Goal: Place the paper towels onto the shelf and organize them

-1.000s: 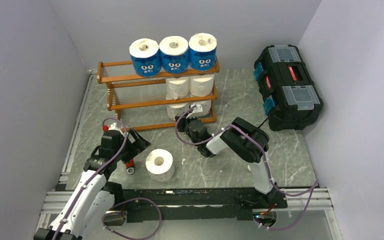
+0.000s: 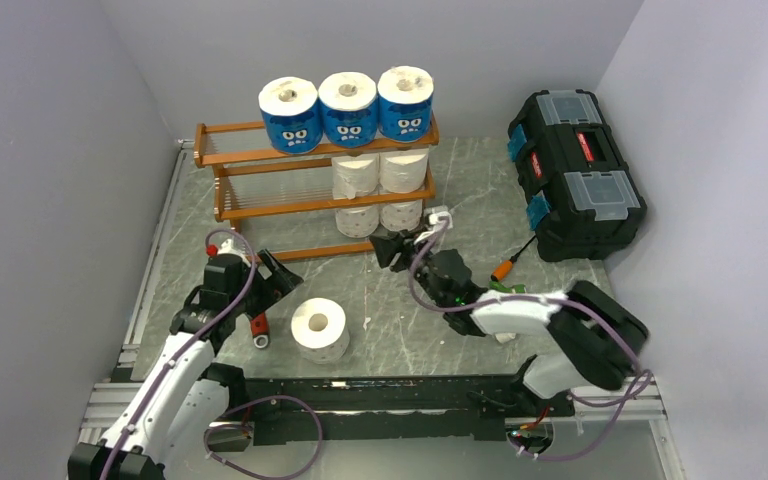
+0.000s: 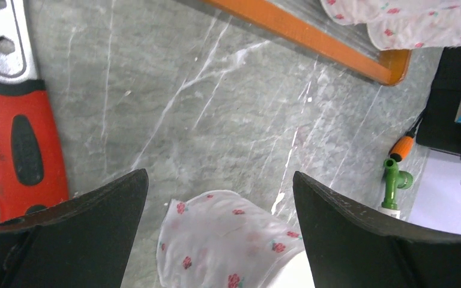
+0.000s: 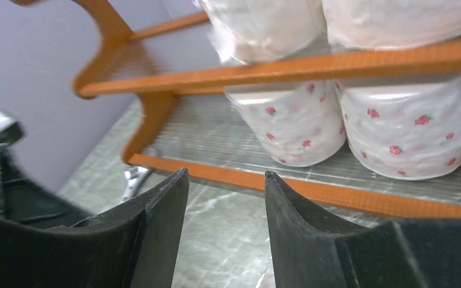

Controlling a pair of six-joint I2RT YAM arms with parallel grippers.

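Note:
On the table in front of the shelf stands one white paper roll [image 2: 322, 345], near my left gripper [image 2: 288, 273], which is open and empty. Its plastic wrap [image 3: 228, 240] with red flowers shows between the left fingers' outlines, below them. The wooden shelf [image 2: 290, 210] carries three blue rolls [image 2: 348, 120] on top, two white rolls [image 2: 356, 172] in the middle and two flowered rolls [image 4: 297, 123] at the bottom right. Just outside the bottom tier is my right gripper, its fingers apart with nothing between them. The left parts of the middle and bottom tiers are bare.
A red-handled wrench [image 3: 24, 144] lies by my left gripper. At the right stand black toolboxes [image 2: 575, 175], with an orange screwdriver [image 2: 503, 270] and a green part [image 3: 391, 183] before them. My right arm spans the table's right side.
My right gripper has backed away from the bottom tier, toward the right and front, and its arm has swung rightward. The left arm and the loose roll have stayed put.

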